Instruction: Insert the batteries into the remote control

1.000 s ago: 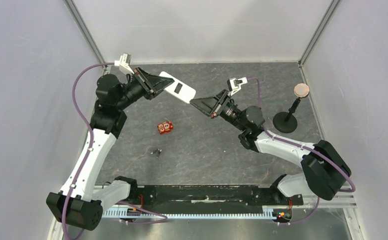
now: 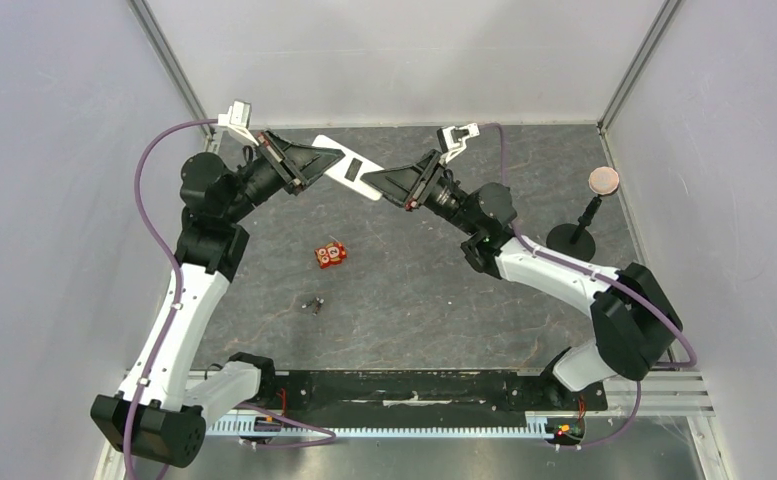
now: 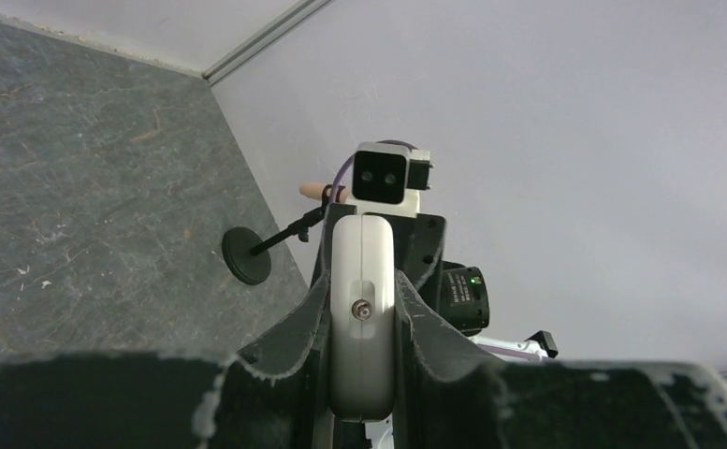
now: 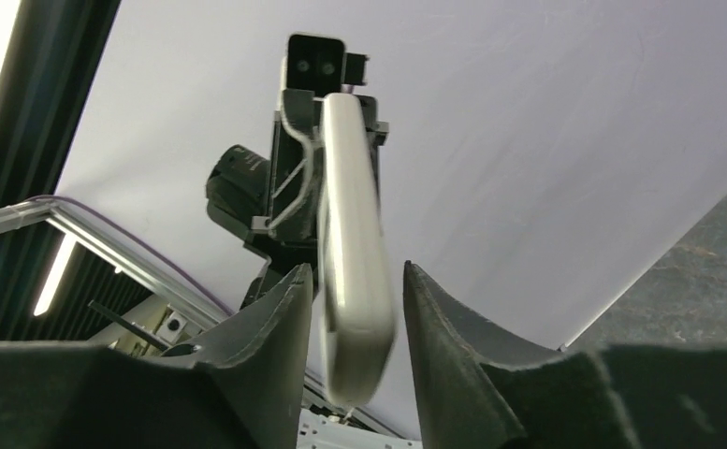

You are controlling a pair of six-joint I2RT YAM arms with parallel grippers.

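The white remote control [image 2: 351,167] is held up in the air. In the top view my left gripper [image 2: 327,157] is shut on one end of it, and its side fills the fingers in the left wrist view [image 3: 362,318]. My right gripper [image 2: 372,181] is at the other end, part open, with the remote [image 4: 356,243] between or just in front of its fingers; whether it touches cannot be told. A red battery pack [image 2: 330,254] lies on the table below.
A small dark object [image 2: 313,304] lies on the table front left. A black stand with a round pink top [image 2: 603,182] stands at the right. Walls bound three sides; the middle of the table is largely clear.
My right gripper has moved up and to the left onto the free end of the remote. The left gripper and remote have shifted slightly left.
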